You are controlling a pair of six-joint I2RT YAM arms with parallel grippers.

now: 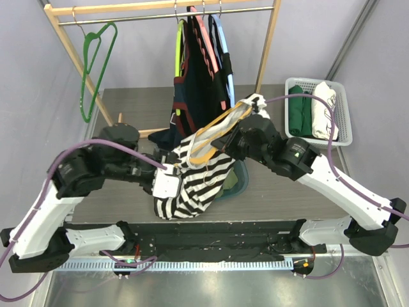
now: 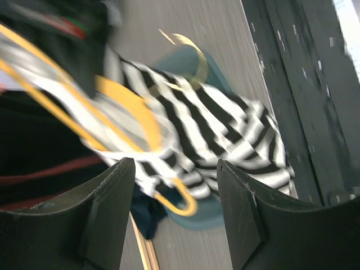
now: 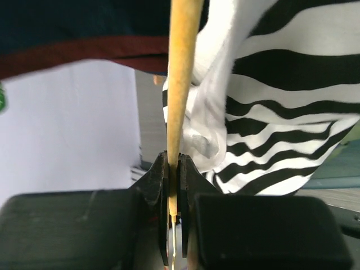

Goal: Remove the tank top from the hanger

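Note:
The black-and-white striped tank top (image 1: pixel 189 192) hangs in bunched folds from a yellow hanger (image 3: pixel 181 73), whose bar my right gripper is shut on, held up in front of the rack. In the left wrist view the yellow hanger (image 2: pixel 143 112) is blurred, with striped fabric (image 2: pixel 214 124) around it. My left gripper stands open, its fingers beside the hanging fabric, left of the hanger in the top view.
A rack (image 1: pixel 267 38) holds several hangers with dark garments and an empty green hanger (image 1: pixel 89 77). A grey-green tub (image 1: pixel 236 188) sits below the striped fabric. A basket (image 1: pixel 344 121) with folded clothes stands at right.

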